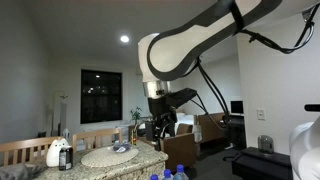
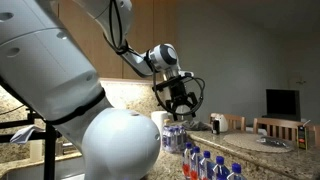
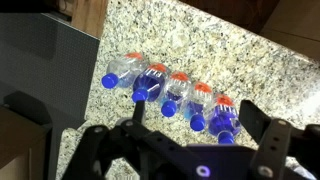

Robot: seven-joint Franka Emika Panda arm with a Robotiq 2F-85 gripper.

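Observation:
Several small clear water bottles with blue caps (image 3: 170, 107) stand in a row on the speckled counter (image 3: 215, 40), seen from above in the wrist view. A red-orange band shows on each. My gripper hangs over them with its dark fingers (image 3: 268, 125) wide apart, one toward each end of the row. No bottle is between the fingers at their height. In exterior view 2 the gripper (image 2: 184, 103) hangs well above the front row of bottles (image 2: 205, 166). Exterior view 1 shows only the tops of a few bottles (image 1: 180, 172) at the lower edge.
Another group of bottles (image 2: 174, 138) stands farther back on the counter. A round woven mat (image 1: 110, 157), a white jug (image 1: 54, 152) and a dark can (image 1: 66, 158) occupy the far part. Wooden chairs (image 1: 97, 139) line the back. Bare counter surrounds the bottle row.

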